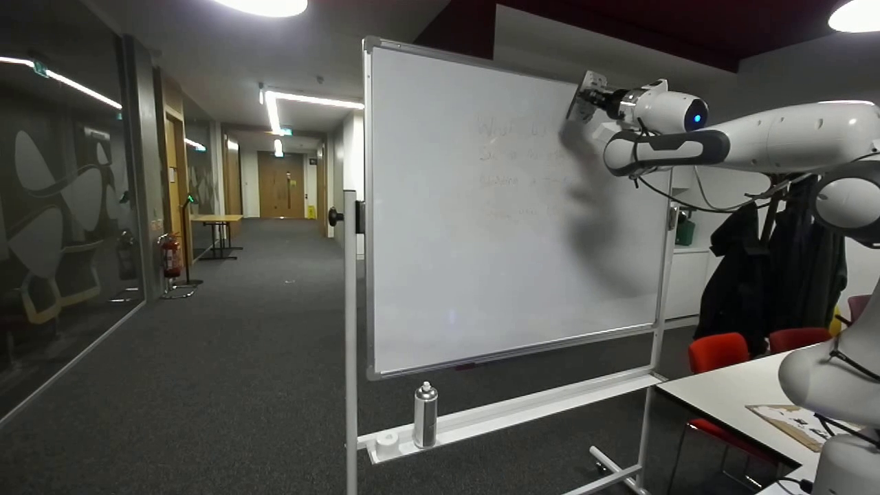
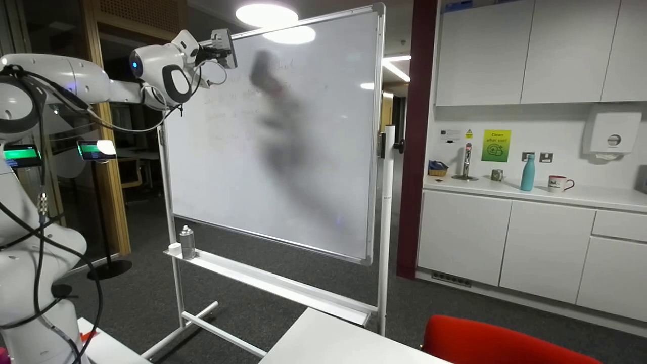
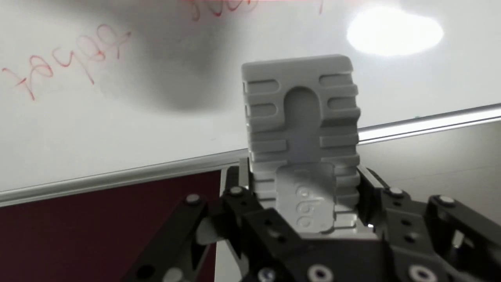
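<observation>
A grey whiteboard eraser (image 3: 301, 127) is clamped in my gripper, its ribbed back facing the wrist camera. In exterior view 1 the eraser (image 1: 583, 96) is near the upper right of the whiteboard (image 1: 495, 289), tilted. The board's shadow sits off from it, so the two appear apart. Exterior view 2 shows the gripper (image 2: 209, 54) shut on it at the board's upper left. Faint red handwriting (image 1: 520, 157) covers the board's upper middle; a red word (image 3: 70, 56) shows clearly in the wrist view. The eraser's wiping face is hidden there.
A silver spray can (image 1: 425, 415) and a small white item (image 1: 386, 445) stand on the stand's lower shelf. White tables (image 1: 742, 396) and a red chair (image 1: 716, 353) are near the arm. The board's lower half is clear.
</observation>
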